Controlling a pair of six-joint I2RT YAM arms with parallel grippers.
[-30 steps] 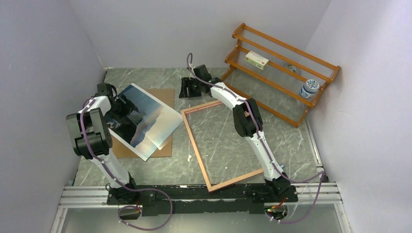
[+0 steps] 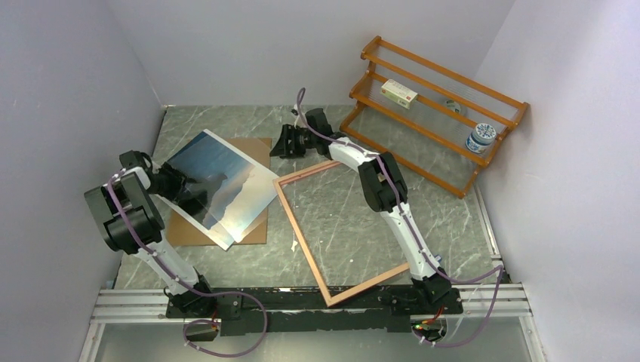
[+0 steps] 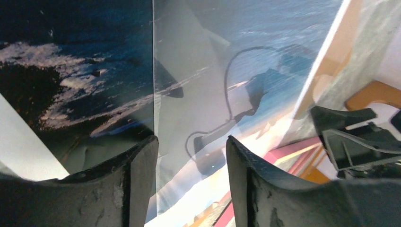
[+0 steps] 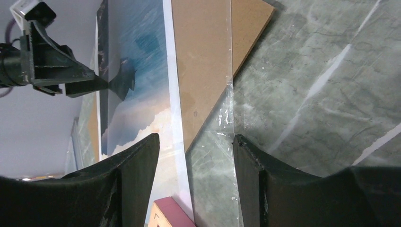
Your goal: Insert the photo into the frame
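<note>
The photo point(image 2: 219, 181), a blue seascape with white margins, lies tilted on the left. A clear sheet point(image 3: 194, 80) covers part of it, one straight edge running close to the left gripper's finger. My left gripper is over the photo's dark left side, fingers apart, with no clear grip on the sheet. In the right wrist view, the sheet's other edge runs close to a fingertip point(image 4: 240, 142) of my open right gripper; contact cannot be told. The wooden frame point(image 2: 302, 241) lies right of the photo, its middle bare, its corner touching or close to the photo's edge.
Brown cardboard point(image 2: 253, 151) lies beneath the photo. A wooden rack point(image 2: 445, 124) with a box point(image 2: 398, 93) and a jar point(image 2: 481, 138) stands at the back right. The right arm passes over the frame's right side.
My left gripper has moved left and slightly toward the front. The right gripper has shifted a little left, and the frame's near-left outline has shifted slightly with its far corner now further left.
</note>
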